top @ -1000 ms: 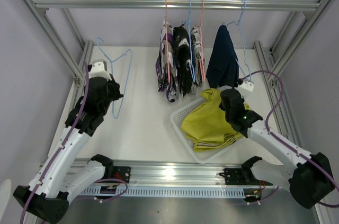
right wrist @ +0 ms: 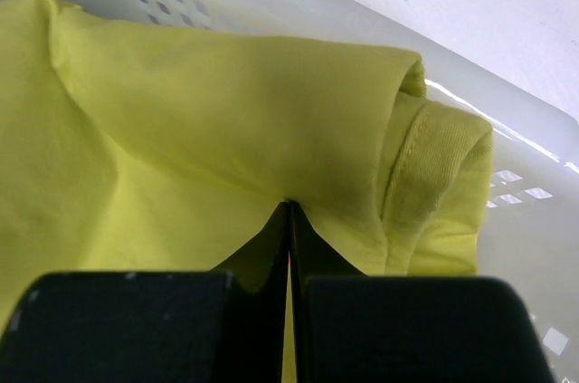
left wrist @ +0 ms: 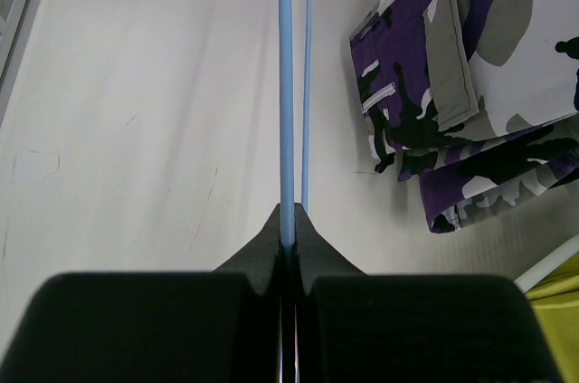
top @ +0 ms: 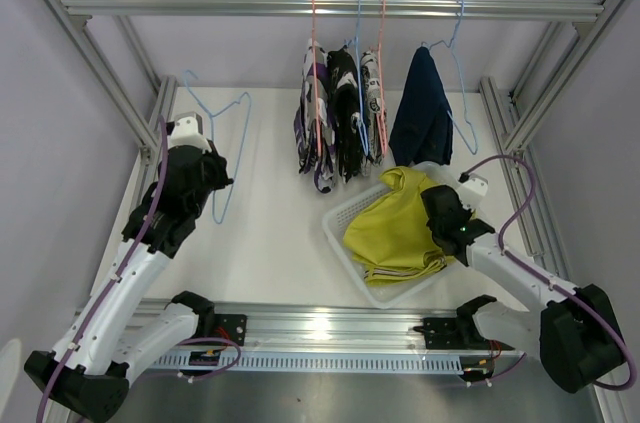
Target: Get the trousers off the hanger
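Yellow trousers lie folded in a white basket at right. My right gripper is shut, its tips at the yellow cloth; whether any fabric is between them I cannot tell. At left my left gripper is shut at a blue hanger with no garment on it; in the left wrist view the hanger's bar runs to the fingertips.
Camouflage trousers and other dark garments hang on the rail. Navy trousers hang above the basket. The board's middle is clear.
My right gripper has moved a little right and toward the front over the yellow trousers. The left arm and the hanging garments look unchanged.
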